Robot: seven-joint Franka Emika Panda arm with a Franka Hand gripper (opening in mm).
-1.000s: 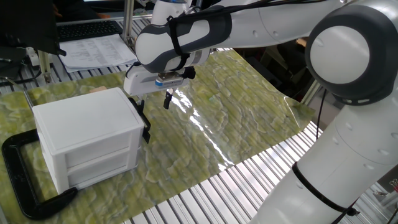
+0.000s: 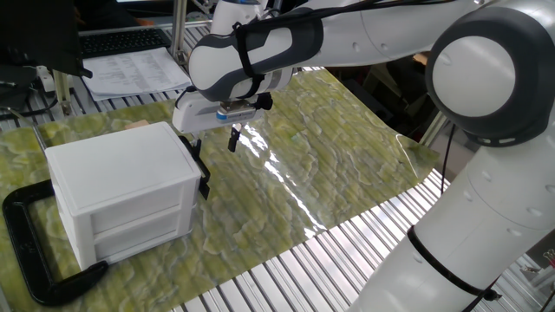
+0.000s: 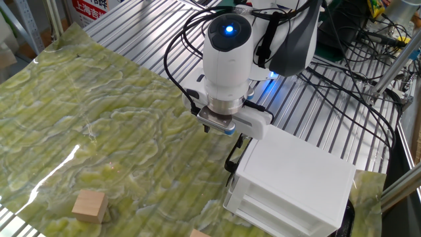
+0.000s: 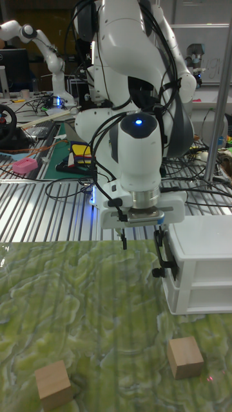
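A white two-tier drawer unit [image 2: 121, 178] stands on the green marbled sheet, and it also shows in the second view as a white box [image 3: 299, 174]. Black fittings [image 4: 165, 257] sit along its side facing the gripper. My gripper [image 4: 142, 244] is open, pointing down beside that side, its fingers well apart. One finger [image 4: 124, 240] hangs over the sheet; the other is close to the upper black fitting, and whether they touch I cannot tell. Nothing shows between the fingers. No drawer appears pulled out.
Wooden blocks lie on the sheet: one to the left [image 4: 53, 384], another in front of the unit [image 4: 185, 357]. A black clamp-like frame [image 2: 19, 247] borders the unit's far side. Papers [image 2: 134, 74] lie beyond the sheet. The sheet's middle [image 3: 138, 125] is clear.
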